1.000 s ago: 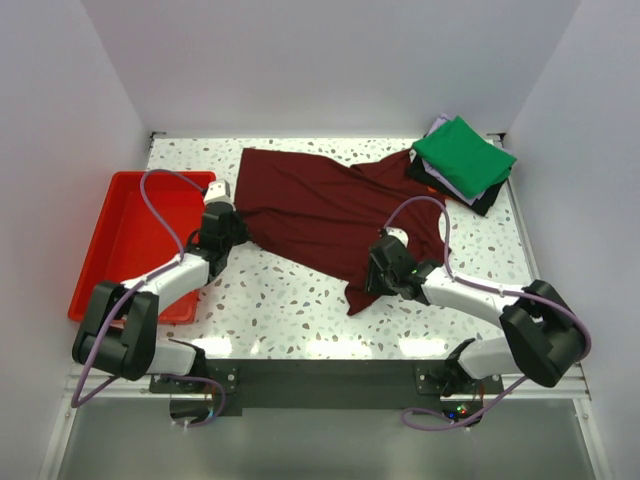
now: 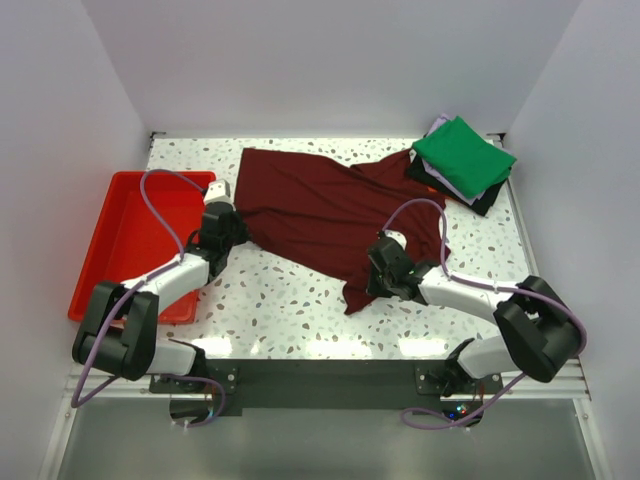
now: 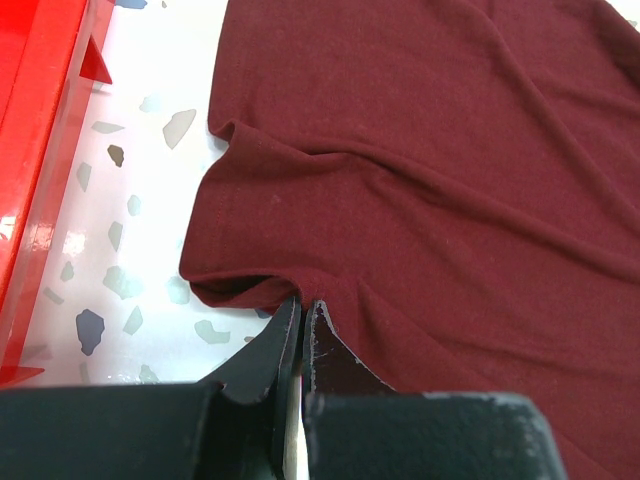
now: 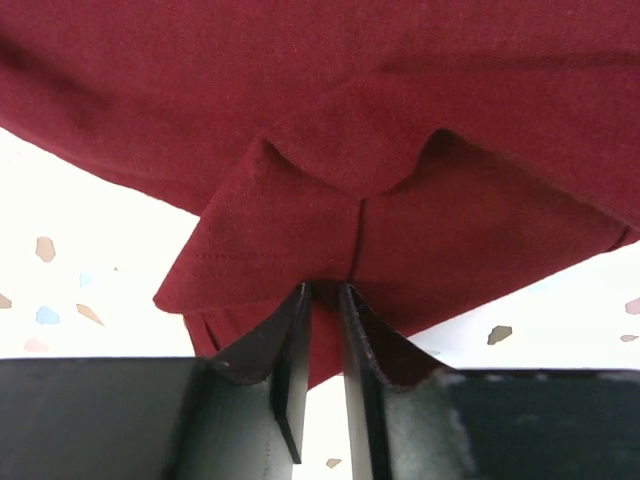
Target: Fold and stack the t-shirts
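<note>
A maroon t-shirt (image 2: 320, 205) lies spread across the table, its near right part (image 4: 270, 220) folded over and rumpled. My left gripper is shut on the shirt's near left edge, where creases run out from the fingertips. Over the near right corner, my right gripper has its fingers part open, a narrow gap between the tips with maroon cloth showing in it. Whether cloth is pinched there is unclear. At the back right is a stack of folded shirts, with a green one (image 2: 465, 158) on top, lilac and black ones beneath.
A red bin (image 2: 95, 250) stands along the left side, close to my left arm. Bare speckled tabletop (image 2: 290, 320) shows in front of the shirt. The black shirt (image 2: 480, 203) of the stack lies close beside the maroon cloth.
The right gripper has moved very slightly down and to the left, and the shirt's near corner has shifted slightly left. My left arm stays where it was.
</note>
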